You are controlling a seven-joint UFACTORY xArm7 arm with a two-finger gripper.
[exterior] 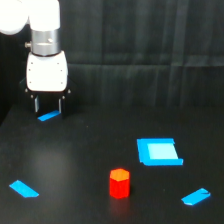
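Observation:
My gripper point(48, 106) hangs at the upper left below a white arm. Its two dark fingers stand apart, with no object visible between them. Just beneath the fingertips is a blue piece point(48, 116), which seems to lie on the dark table. A second flat blue piece point(23, 188) rests near the front left, and a third blue piece point(196, 197) is at the front right. In the front middle stands a red block point(119, 184) with angled sides. Right of centre is a blue square item point(143, 148) with a whitish middle; whether that middle is hollow is unclear.
The dark table point(75, 150) is bare between the scattered pieces, with wide free room in the middle. A black curtain point(140, 80) closes off the back.

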